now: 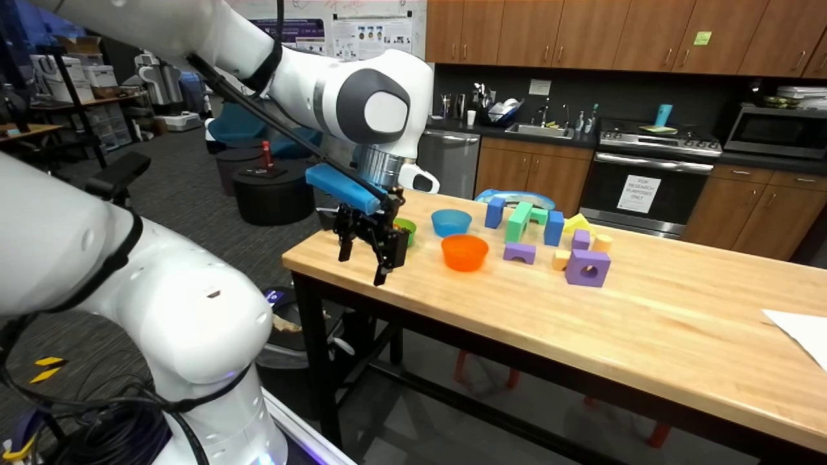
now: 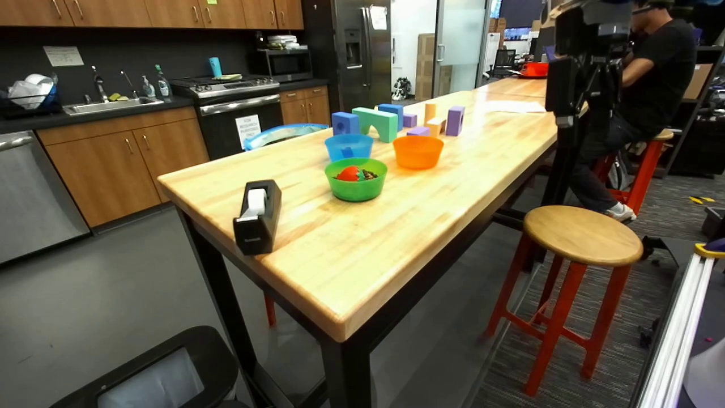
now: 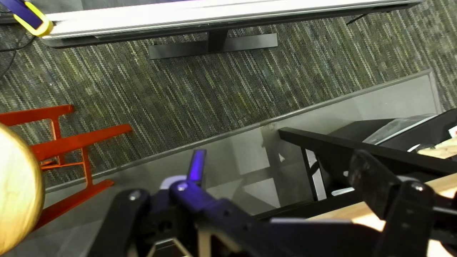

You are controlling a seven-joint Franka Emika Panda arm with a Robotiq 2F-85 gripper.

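Note:
My gripper (image 1: 362,267) hangs at the near left end of the wooden table, its fingertips pointing down. In the wrist view the gripper is open; its two fingers stand wide apart with floor, table frame, part of the wooden tabletop and a stool showing between and beyond them. Three bowls are on the table: green (image 2: 355,190), blue (image 2: 348,147) and orange (image 2: 418,152). A red-orange item (image 2: 350,173) and small dark bits lie inside the green bowl, which is partly hidden behind my gripper in exterior view 1. Several foam blocks, such as the purple one with a hole (image 1: 574,265), stand beyond the bowls.
A black tape dispenser (image 2: 259,216) sits near the table's left end. White paper (image 1: 802,329) lies on the table to the right, with bare wood before it. A stool (image 2: 583,234) stands beside the table, and a person (image 2: 645,88) sits farther back.

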